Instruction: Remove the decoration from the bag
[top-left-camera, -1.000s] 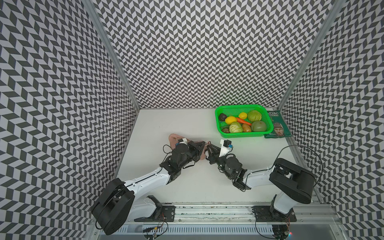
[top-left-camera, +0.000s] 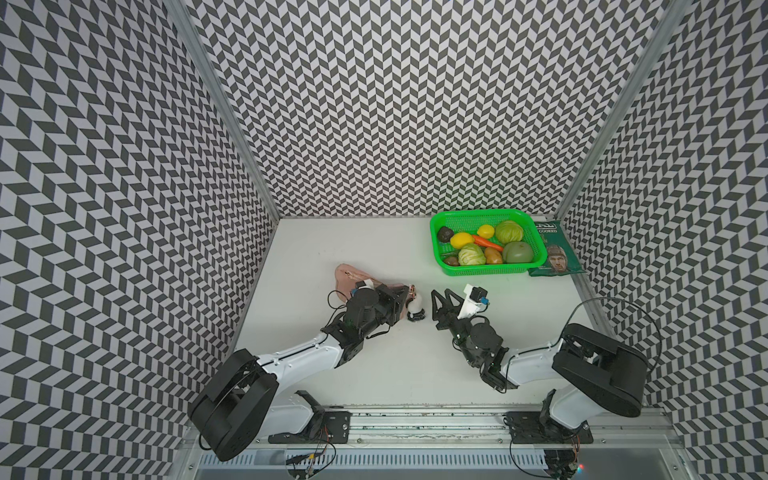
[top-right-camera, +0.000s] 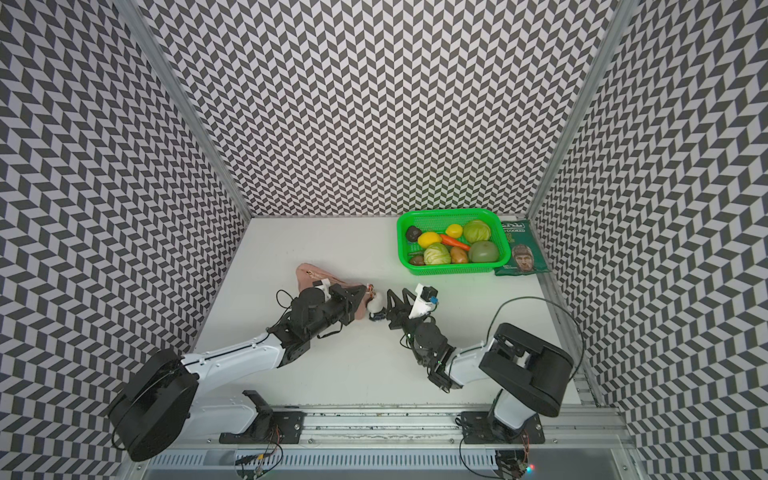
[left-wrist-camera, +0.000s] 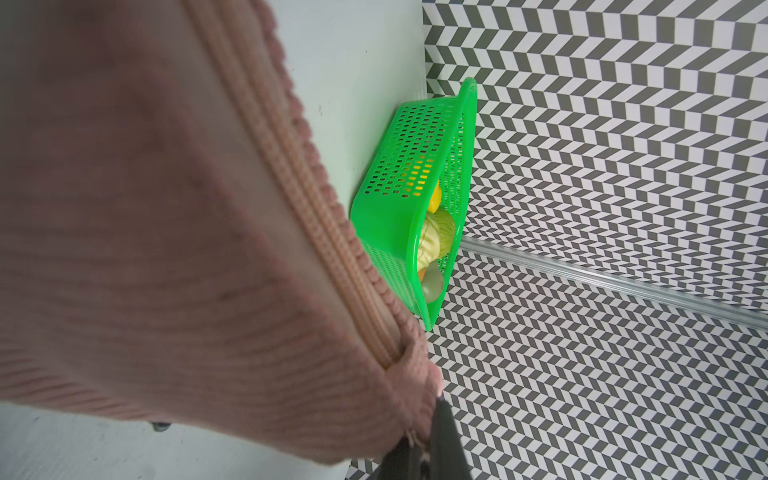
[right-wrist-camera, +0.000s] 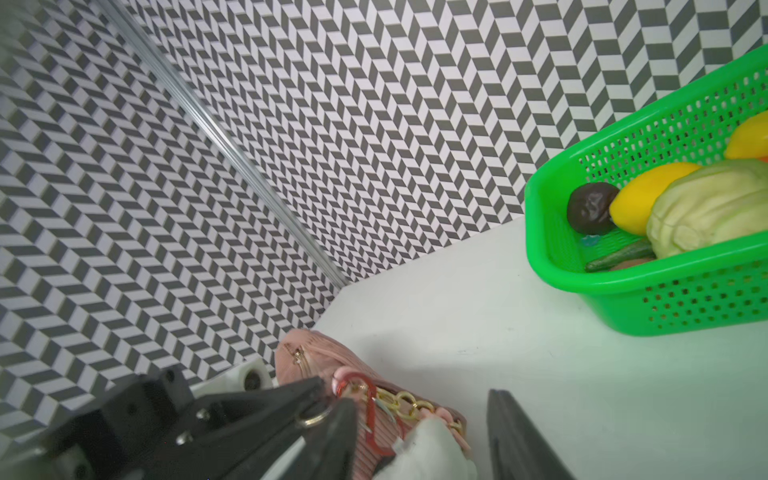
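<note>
A pink ribbed bag (top-left-camera: 348, 277) lies on the table's left half, largely covered by my left arm; in the left wrist view its zipper side fills much of the picture. My left gripper (top-left-camera: 405, 293) is shut at the bag's end, where a small pink tab meets its fingers (left-wrist-camera: 448, 448). The decoration, a white plush charm (top-left-camera: 416, 303) with dark parts, hangs beside that end, with a gold chain (right-wrist-camera: 406, 404) and pink strap (right-wrist-camera: 371, 412) near it. To its right, my right gripper (top-left-camera: 441, 293) stands open, holding nothing; its fingers (right-wrist-camera: 524, 440) are apart from the charm.
Behind and to the right stands a green basket (top-left-camera: 439, 260) filled with toy fruit and vegetables. A dark green packet (top-left-camera: 560, 249) lies beside it against the right edge. Bare table lies in front of both grippers and at the back left.
My right gripper has opened and drawn back to the right and slightly toward the front, away from the bag's end. The white charm now shows between the two grippers. My left arm has shifted only slightly.
</note>
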